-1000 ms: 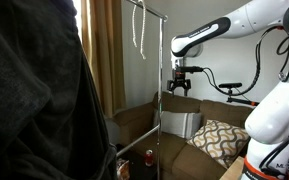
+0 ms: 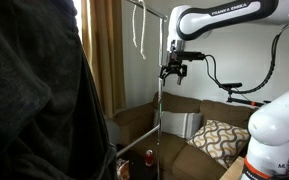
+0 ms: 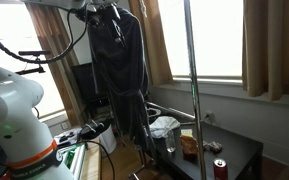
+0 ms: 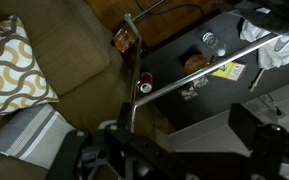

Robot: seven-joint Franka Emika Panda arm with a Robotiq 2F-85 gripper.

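Observation:
High up by the thin metal rack stands my gripper [image 2: 172,74], fingers apart. The wrist view looks down past its dark fingers [image 4: 242,124], and nothing shows between them. A dark garment [image 3: 122,70] hangs in exterior view 2, close under the arm's end; whether the gripper touches it I cannot tell. Black cloth [image 2: 44,100] fills the left of exterior view 1. The rack's upright pole [image 2: 161,105] runs beside the gripper, and a white rope [image 2: 139,28] dangles from the top bar.
Below are a brown couch [image 2: 194,155], a patterned pillow [image 2: 218,140] and a striped pillow [image 2: 181,124]. A dark table [image 3: 229,145] carries a red can [image 3: 220,169], a glass [image 4: 214,43] and other small items. Rack bars [image 4: 199,73] cross the space beneath the gripper.
Over the last second my gripper has risen and shifted slightly left toward the rack pole in exterior view 1. The cloth, pillows and can look unmoved there.

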